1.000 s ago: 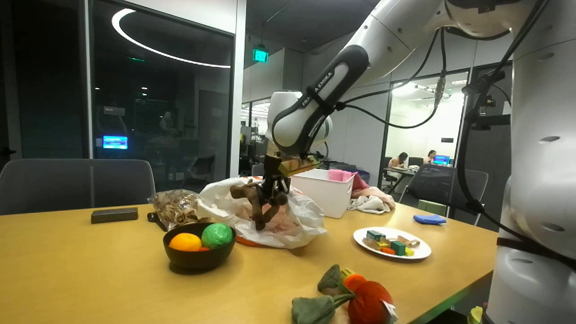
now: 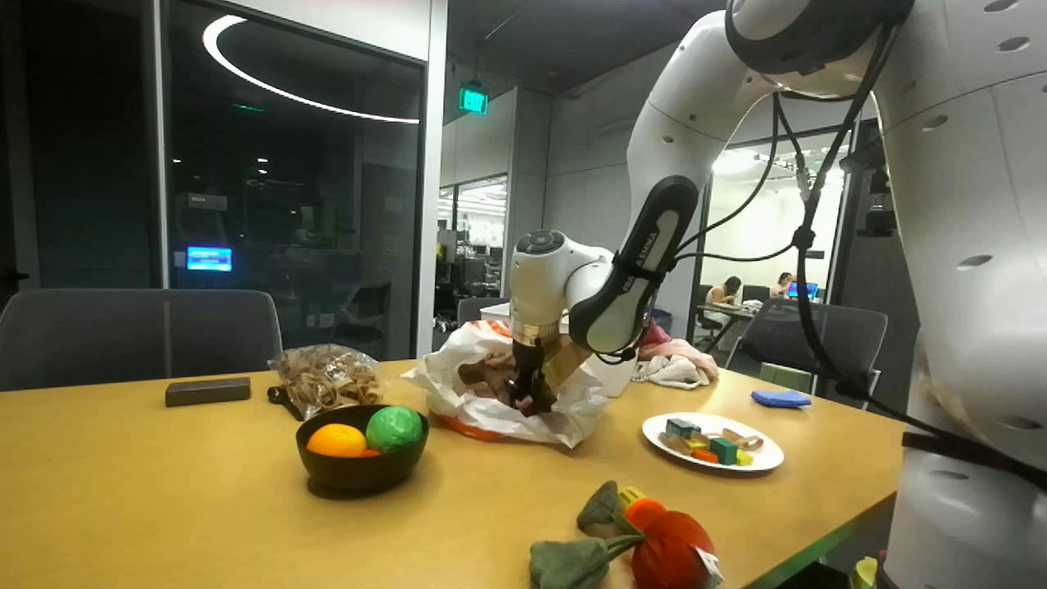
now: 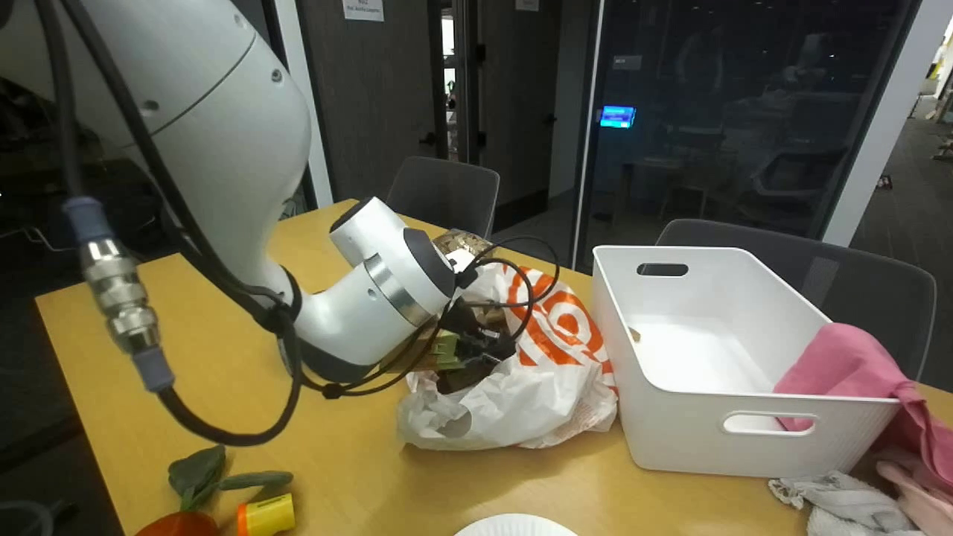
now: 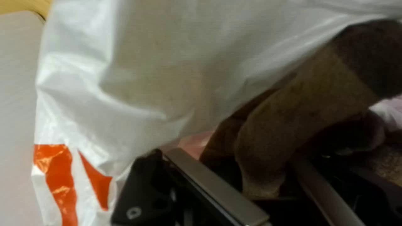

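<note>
A brown plush toy (image 4: 290, 113) is inside the white plastic bag (image 2: 579, 412), with a long soft limb showing in the wrist view. My gripper (image 2: 530, 397) reaches down into the bag's mouth. It is shut on the plush, which passes between its fingers in the wrist view. Bag film hangs close along one side of the hand. Exterior view 2 shows the orange-printed bag (image 3: 509, 402) around the gripper, whose fingertips are hidden there. Much of the toy's body is out of sight.
A black bowl (image 2: 358, 476) of toy fruit stands near the bag, with a clear bag of brown pieces (image 2: 329, 378) behind it. A white bin (image 3: 759, 455) is beside the bag. A plate (image 2: 658, 437) of blocks and a red plush (image 2: 672, 550) lie nearer the arm.
The gripper has come down into the bag, slightly to the right in exterior view 1. The brown plush that hung from it above the bag is now largely hidden inside; the bag's opening has shifted.
</note>
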